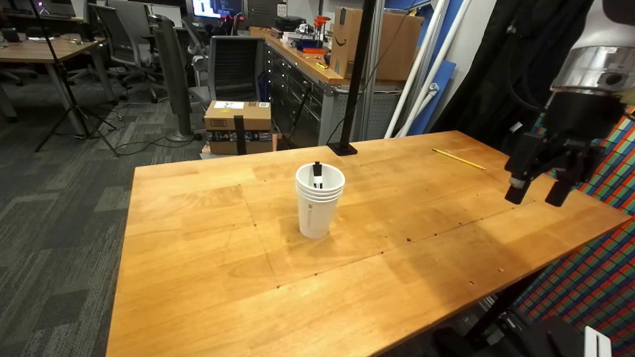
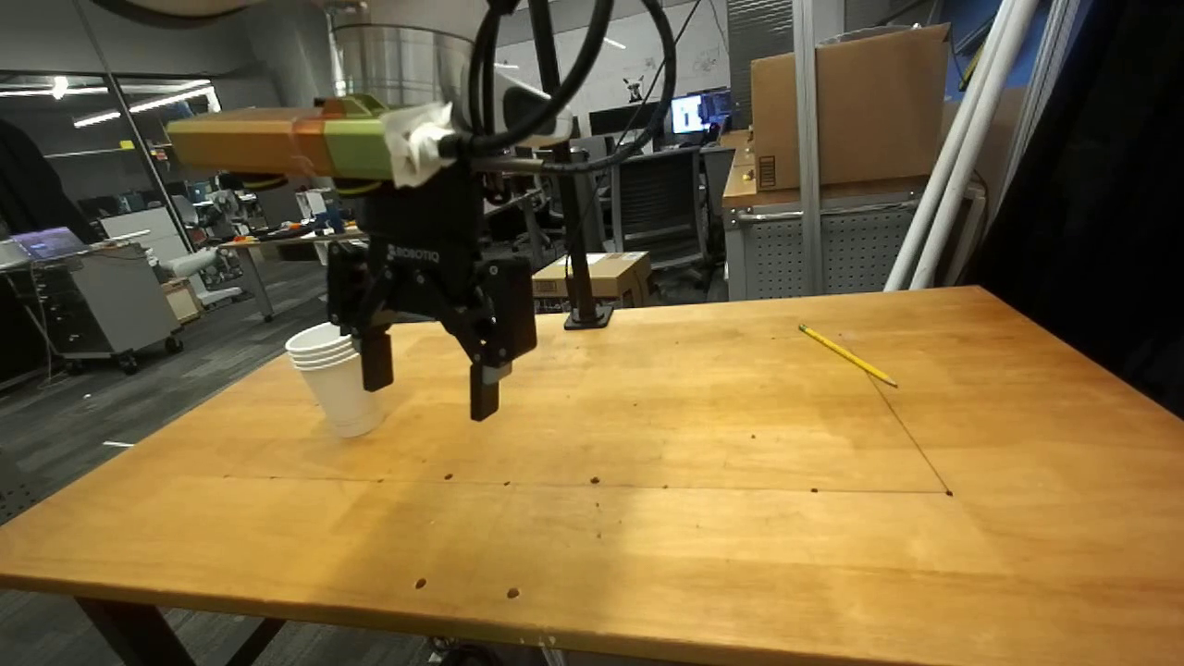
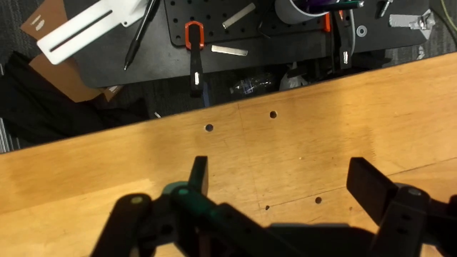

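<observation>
High over the wooden table, my gripper (image 1: 537,199) stands open, and nothing shows between its fingers in the wrist view (image 3: 276,171). A stack of white cups (image 1: 316,208) is upright on the table, well away from the gripper in exterior view 1. Inside the top cup a black-and-white object (image 1: 318,175) pokes up; its lower part is hidden. Exterior view 2 shows the cups (image 2: 339,388) partly behind a finger. A yellow pencil (image 2: 849,355) lies on the bare tabletop, clear of both cups and gripper.
The wooden table (image 1: 238,285) is mostly free. A black post (image 1: 351,89) rises at its far edge. In the wrist view, a dark surface (image 3: 162,68) beyond the table edge carries a pen, clamps, metal strips and a container (image 3: 291,13).
</observation>
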